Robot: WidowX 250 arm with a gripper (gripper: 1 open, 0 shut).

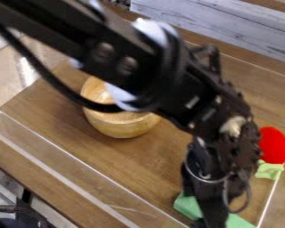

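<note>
My black gripper [212, 210] is low at the bottom right of the camera view, over a mint-green block [188, 205] lying on the wooden table. The gripper covers the middle of the block, and its fingertips are hard to make out, so whether it is around the block cannot be told. A wooden bowl [114, 123] sits left of centre, partly hidden behind my arm.
A red object [273, 142] with a light green piece [270, 170] below it lies at the right. A clear rail runs along the lower left edge of the table [85, 160]. Bare wood lies between bowl and gripper.
</note>
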